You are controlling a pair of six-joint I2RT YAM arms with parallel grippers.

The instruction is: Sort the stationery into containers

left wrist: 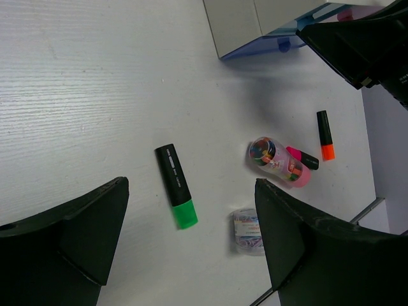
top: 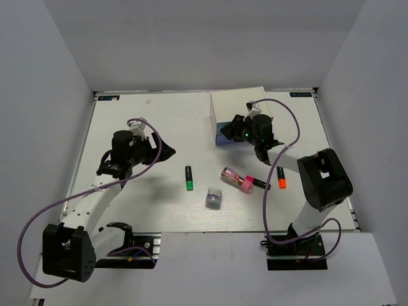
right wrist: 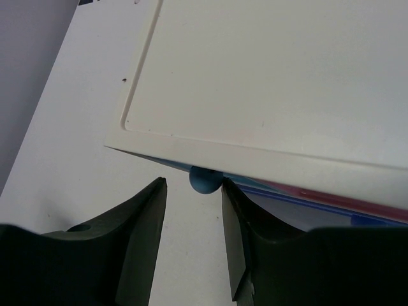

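At the front of a white drawer cabinet point(top: 237, 102) stands my right gripper point(top: 231, 129), its fingers part open. In the right wrist view a round blue knob point(right wrist: 205, 181) under the cabinet's top lies just beyond the gap between the fingertips; I cannot tell whether they touch it. Over the left of the table my left gripper point(top: 162, 145) is open and empty. Below it lies a black marker with a green cap point(left wrist: 174, 185). Right of that are a clear jar point(top: 213, 197), a pink-capped bottle point(top: 236, 179), a pink-ended black marker point(top: 258, 183) and an orange-ended one point(top: 281, 178).
Bare table point(top: 172, 115) stretches between the left arm and the cabinet, and along the back left. The right arm point(top: 299, 159) reaches over the table's right side, close to the orange-ended marker. Blue drawer fronts point(top: 226, 138) show beneath the cabinet top.
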